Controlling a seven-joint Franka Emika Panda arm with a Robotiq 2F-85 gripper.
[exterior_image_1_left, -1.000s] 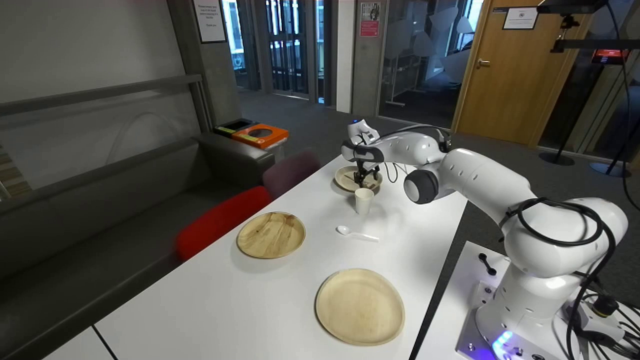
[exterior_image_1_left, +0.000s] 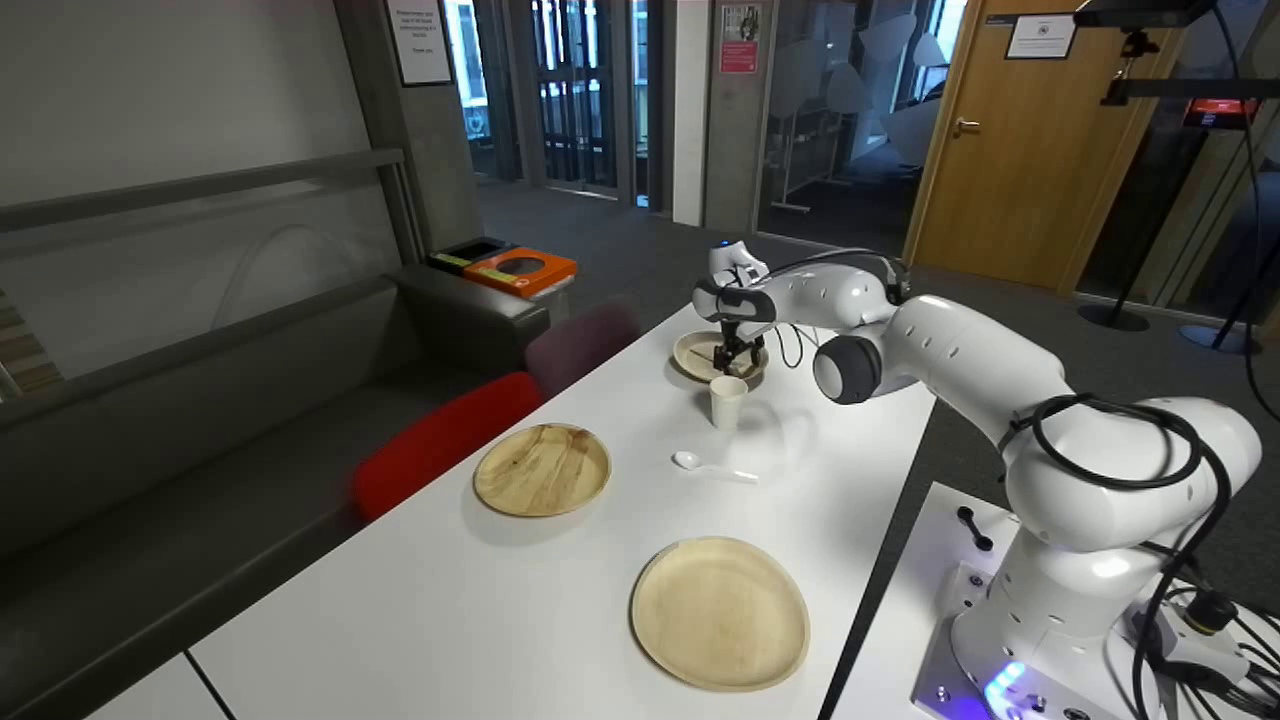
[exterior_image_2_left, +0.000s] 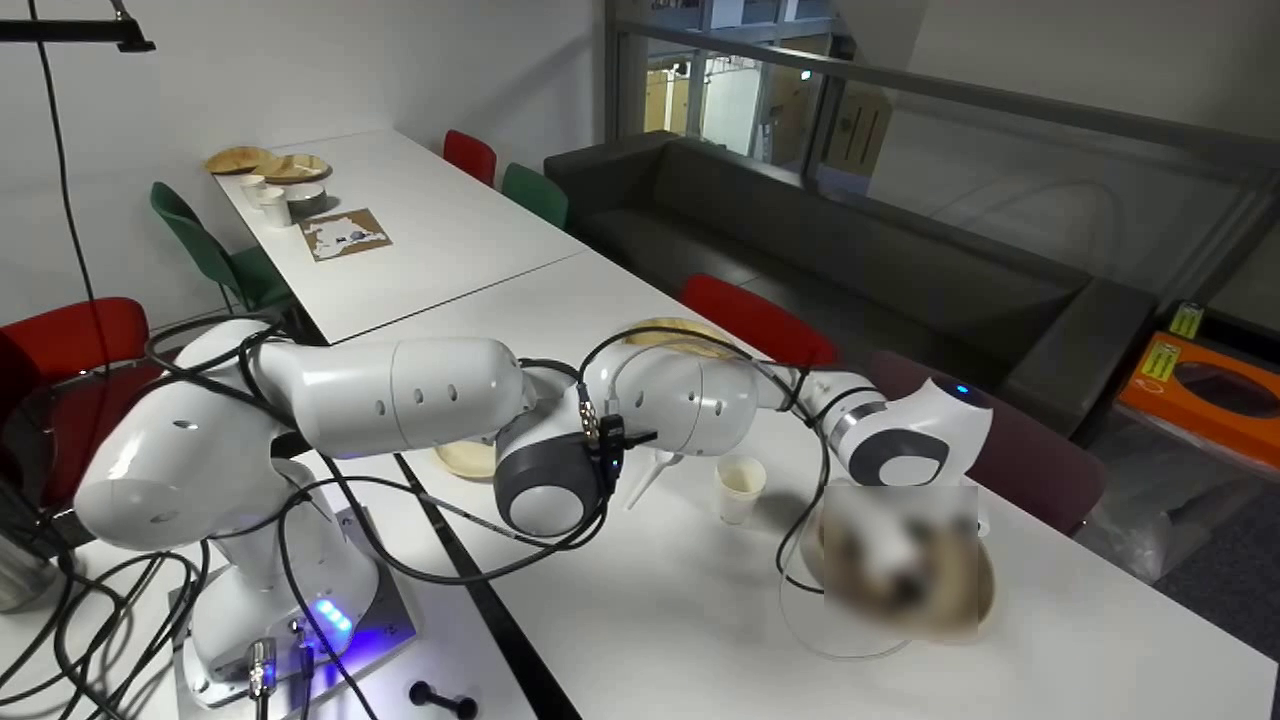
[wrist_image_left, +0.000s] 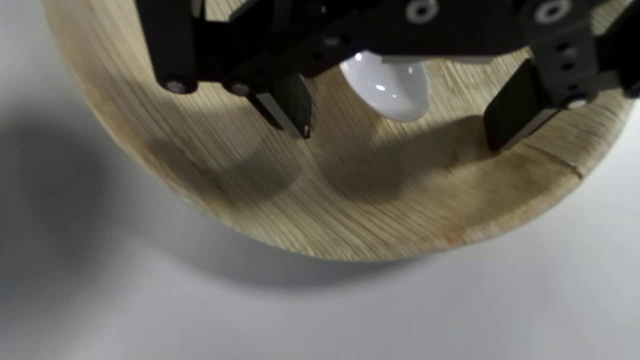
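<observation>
At the table's far end, a wooden plate (exterior_image_1_left: 685, 356) lies beneath my gripper (exterior_image_1_left: 737, 356). The wrist view has this plate (wrist_image_left: 336, 237) close up, with the bowl of a white spoon (wrist_image_left: 393, 96) resting on it; the spoon's remainder is hidden behind the gripper body. My gripper is open just over the plate, its two black fingers (wrist_image_left: 510, 111) wide apart, and the spoon's bowl shows in the gap beyond them. In the second exterior view a blurred patch covers the gripper and much of the plate (exterior_image_2_left: 981, 588).
A white cup (exterior_image_1_left: 727, 404) stands close in front of that plate. Nearer lies another white spoon (exterior_image_1_left: 714, 466). Two more wooden plates are on the table, one at the left (exterior_image_1_left: 542, 469) and one in front (exterior_image_1_left: 720, 614). Chairs line the far side.
The arm's end has shifted slightly to the right in the first exterior view, and the far plate appears a touch to the right too. Cup, near spoon and other plates are unmoved.
</observation>
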